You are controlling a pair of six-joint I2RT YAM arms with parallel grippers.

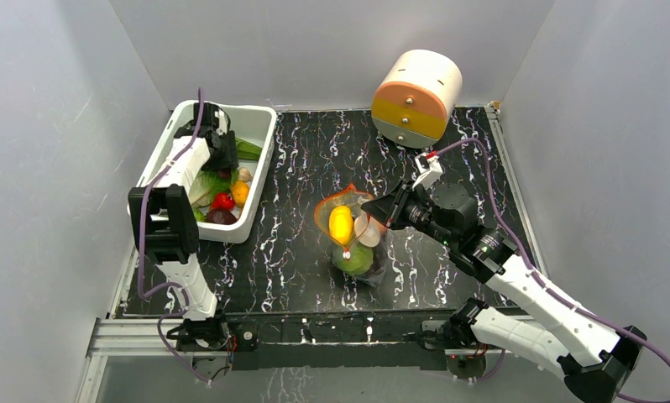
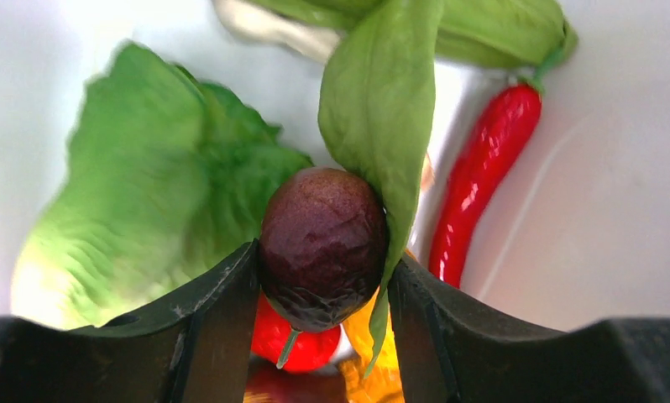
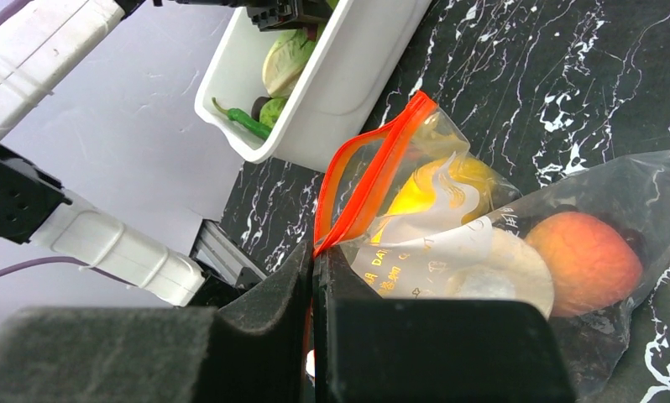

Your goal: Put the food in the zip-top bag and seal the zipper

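In the left wrist view, my left gripper is open, its fingertips either side of a dark plum with a green leaf beside it, inside the white food bin. My right gripper is shut at the orange zipper edge of the clear bag; the edge runs into its closed fingertips. The bag stands open on the counter with yellow, pale, green and orange food inside. Lettuce, a red chili, a red pepper and several other foods lie in the bin.
A rounded drawer box stands at the back right. Bare marble counter lies between bin and bag and behind them. Grey walls close in the back and sides.
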